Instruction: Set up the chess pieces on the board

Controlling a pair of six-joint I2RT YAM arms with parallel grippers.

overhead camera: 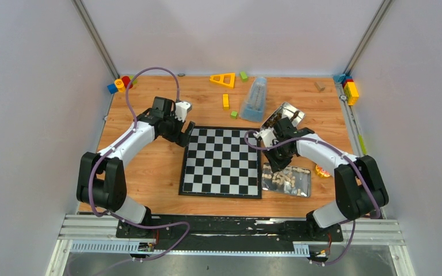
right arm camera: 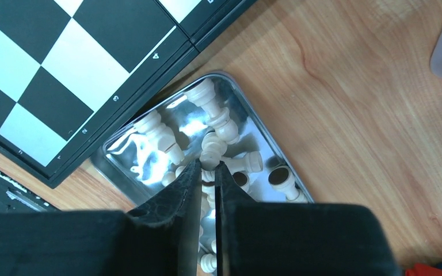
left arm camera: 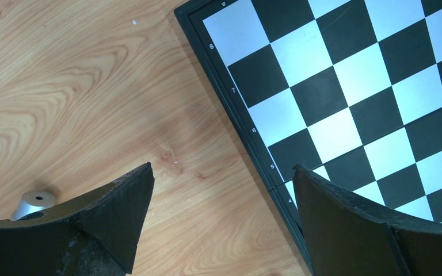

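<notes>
The chessboard [overhead camera: 220, 194] lies bare in the middle of the table. White pieces lie jumbled in a metal tray [overhead camera: 303, 185] beside its right edge. Over that tray, my right gripper has its fingers drawn close, a narrow gap between them. A white piece [right arm camera: 212, 150] shows right at the fingertips; whether it is gripped cannot be told. Another white piece [right arm camera: 216, 112] lies farther up the tray. At the board's far left corner, my left gripper stands open with nothing between its fingers.
A second metal tray [overhead camera: 292, 111] with dark pieces stands behind the right arm. A clear blue-tinted box [overhead camera: 255, 99] sits behind the board. Yellow blocks [overhead camera: 225, 102] and green blocks [overhead camera: 233, 114] lie at the back. Table left of the board is free except for a short metal cylinder with a hole in its top.
</notes>
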